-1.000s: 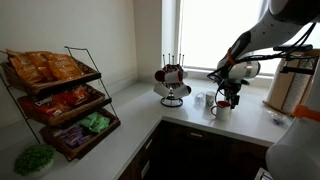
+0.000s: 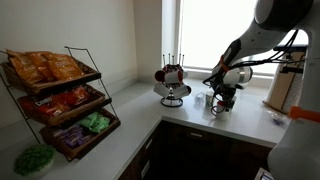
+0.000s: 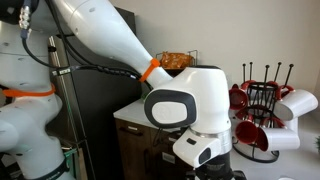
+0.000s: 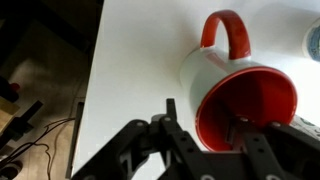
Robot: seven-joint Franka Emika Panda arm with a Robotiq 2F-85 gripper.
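Note:
A mug [image 4: 197, 73], white outside and red inside with a red handle, stands on the white counter in the wrist view. My gripper is at its near rim, the dark fingers [image 4: 160, 145] apart. One finger is outside the mug wall, and the other overlaps the red opening. Whether either touches the wall cannot be told. In exterior view 1 the gripper [image 2: 225, 97] is low over the mug at the right end of the counter. The arm's white body hides the gripper's fingers and this mug in exterior view 2.
A mug rack [image 2: 172, 82] holding several red and white mugs stands along the counter to the left. Snack shelves [image 2: 62, 95] and a green plant [image 2: 33, 158] are farther left. Bare counter [image 2: 135, 105] lies between shelves and rack. Another cup [image 4: 313, 42] is close beside the mug.
In exterior view 1 the gripper has come down slightly toward the mug and now covers more of it. The rack and shelves have not moved.

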